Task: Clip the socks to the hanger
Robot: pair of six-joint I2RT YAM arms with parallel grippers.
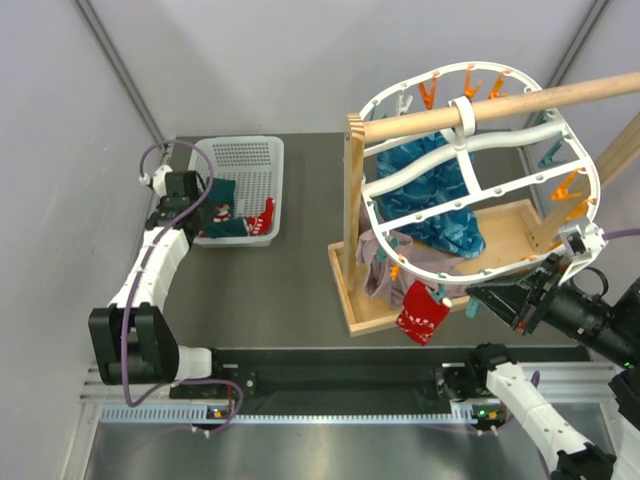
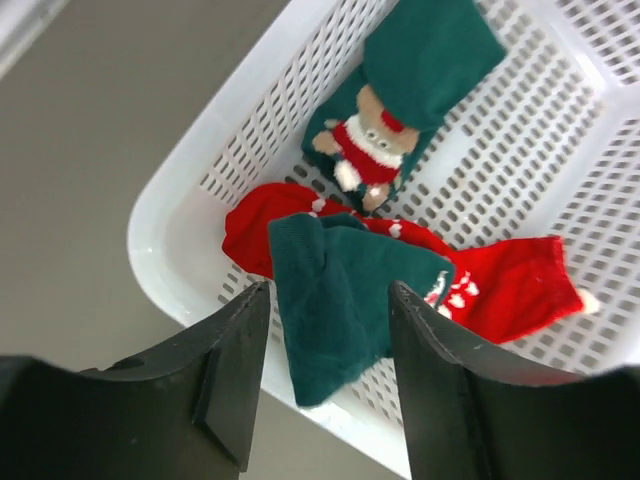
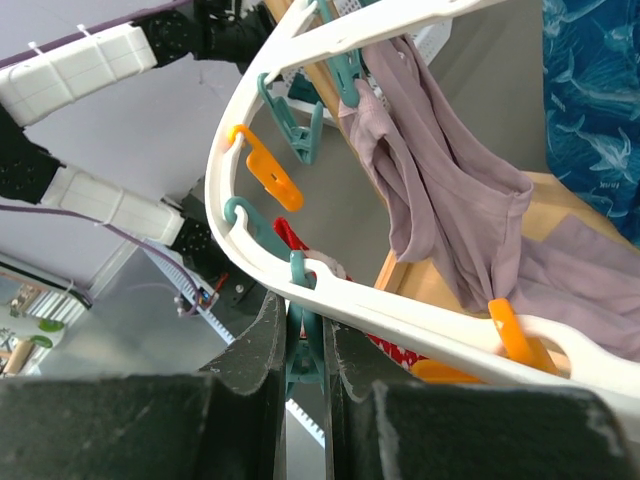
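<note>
In the basket lie a green sock (image 2: pixel 335 300), a red patterned sock (image 2: pixel 510 285) partly beneath it, and another green sock with a bear figure (image 2: pixel 375 145). My left gripper is open above the nearer green sock, nothing gripped. The round white hanger (image 1: pixel 590 180) is on a wooden stand at right; a red patterned sock (image 1: pixel 422 313) hangs at its front rim. There my right gripper is shut on a teal clip (image 3: pixel 297 275). Most of that red sock is hidden behind the rim in the right wrist view.
The white basket (image 1: pixel 275 165) stands at the back left. Blue cloth (image 1: pixel 440 220) and mauve cloth (image 3: pixel 470 200) hang within the stand. An orange clip (image 3: pixel 270 170) and several others dot the rim. Grey table (image 1: pixel 290 290) lies clear between basket and stand.
</note>
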